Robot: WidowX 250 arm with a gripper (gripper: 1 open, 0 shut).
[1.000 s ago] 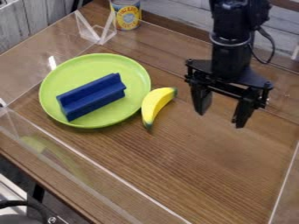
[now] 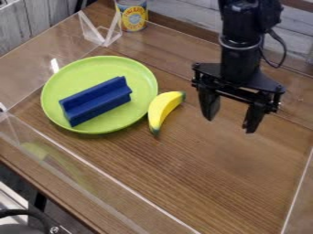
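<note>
The black gripper (image 2: 230, 111) hangs over the right half of the wooden table, fingers pointing down and apart, with nothing visible between them. Left of it lies a yellow banana (image 2: 164, 111). Further left a green plate (image 2: 124, 75) holds a blue block (image 2: 95, 99), lying lengthwise across it.
A can (image 2: 131, 13) stands at the back left, beside a clear plastic object (image 2: 104, 27). The front and right of the table (image 2: 196, 183) are clear. A pale wall runs along the back right, and a dark cable or hose lies at the lower left corner.
</note>
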